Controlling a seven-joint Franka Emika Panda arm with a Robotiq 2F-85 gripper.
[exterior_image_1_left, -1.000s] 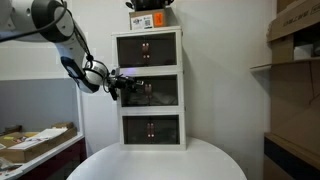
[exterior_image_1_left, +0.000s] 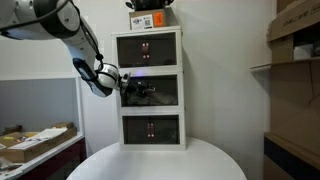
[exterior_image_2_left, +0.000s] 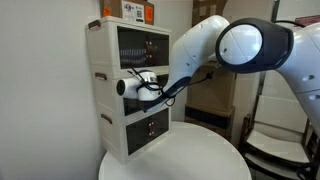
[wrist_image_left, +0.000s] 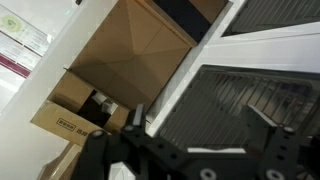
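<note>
A tall white cabinet (exterior_image_1_left: 151, 71) stands against the wall, with three stacked compartments behind dark panels. My gripper (exterior_image_1_left: 132, 88) is in front of the middle dark panel (exterior_image_1_left: 168, 92), toward its left side. In the wrist view the gripper is open, its dark fingers (wrist_image_left: 265, 122) spread wide, and nothing shows between them. A dark mesh panel (wrist_image_left: 215, 105) and the white frame lie beyond the fingers. Whether any fingertip touches the panel cannot be told. Small reddish handles show on the top panel (exterior_image_1_left: 158, 48) and the bottom panel (exterior_image_1_left: 151, 128).
An orange-and-white box (exterior_image_1_left: 147, 20) sits on top of the cabinet. The round white table (exterior_image_1_left: 200, 162) before it is bare. Cardboard boxes (exterior_image_1_left: 297, 98) stand at the right; a cardboard tray (exterior_image_1_left: 35, 148) lies at the left.
Over the last second my gripper has moved right and slightly down across the front of the middle panel. Little differs from a second ago. The cabinet has not moved.
</note>
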